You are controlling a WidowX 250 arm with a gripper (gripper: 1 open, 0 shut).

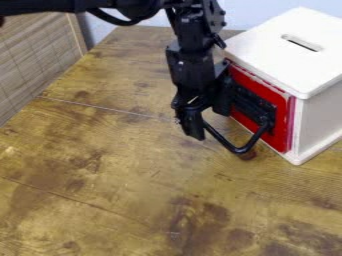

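Observation:
A white box (289, 50) with a red front panel (277, 133) stands at the right of the wooden table. My black gripper (198, 113) points down just left of that front, low beside a black bar-like handle (241, 146) that reaches out from the panel. The fingertips are dark against dark parts, and nothing clearly sits between them. The arm covers much of the panel's left side.
The wooden table (94, 180) is bare across the left and front. A tiled wall panel (34, 60) runs along the left edge, and a pale wall is behind.

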